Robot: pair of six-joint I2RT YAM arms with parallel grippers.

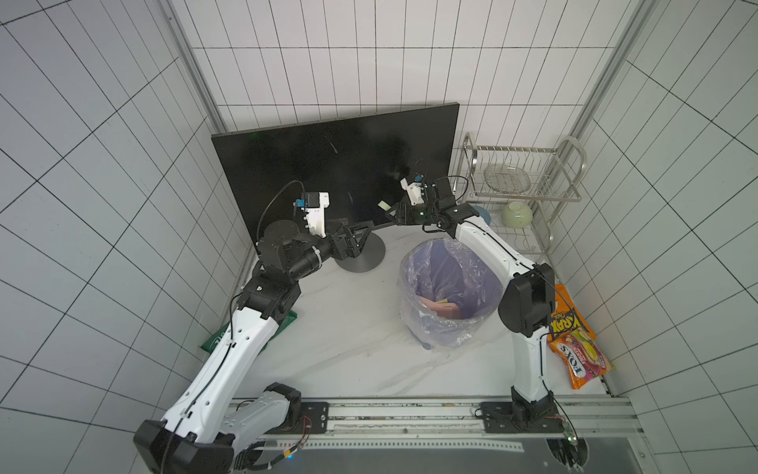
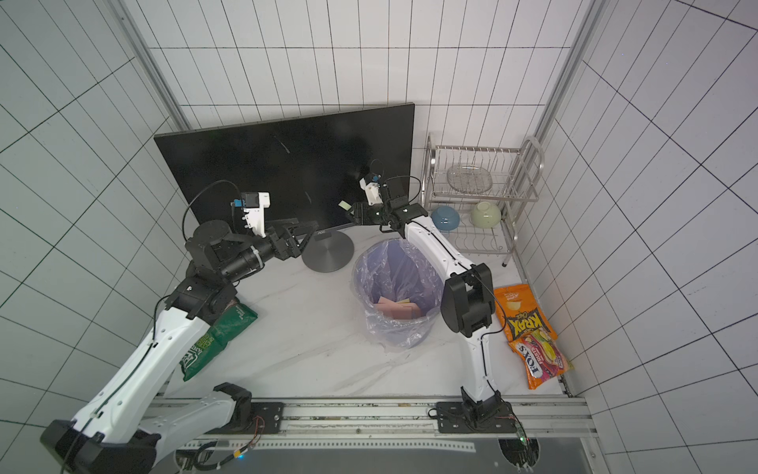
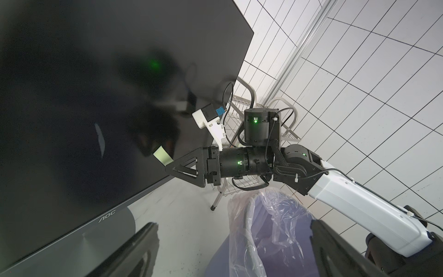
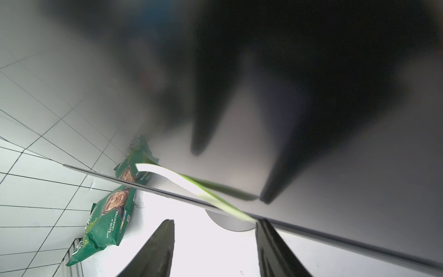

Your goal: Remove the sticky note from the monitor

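A pale yellow-green sticky note (image 1: 385, 206) (image 2: 345, 205) (image 4: 193, 187) is on the black monitor screen (image 1: 300, 150), curled in the right wrist view, low on the screen. My right gripper (image 1: 400, 213) is open close against the screen, its right fingertip beside or touching the note's end. My left gripper (image 1: 367, 229) stands open in front of the monitor, left of and lower than the right one, with nothing seen between its fingers.
A lined bin (image 2: 426, 331) holding pink paper stands below my right arm. A dish rack (image 2: 481, 193) with bowls is at the back right, snack bags (image 2: 529, 331) at the right, a green bag (image 2: 221, 339) at the left. The middle counter is mostly clear.
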